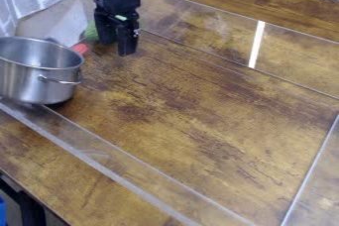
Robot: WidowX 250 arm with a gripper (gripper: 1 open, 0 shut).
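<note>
My black gripper (117, 34) is low over the wooden table at the upper left, behind the pot. A green item (93, 34) shows just left of it, mostly hidden by the gripper, along with a red item (79, 48) below that. Whether the fingers are open or shut, or hold anything, I cannot tell. The steel pot (38, 71) sits at the left edge.
The middle and right of the wooden table (212, 121) are clear. Transparent strips or panels run along its sides, and a pale sheet covers the upper left corner.
</note>
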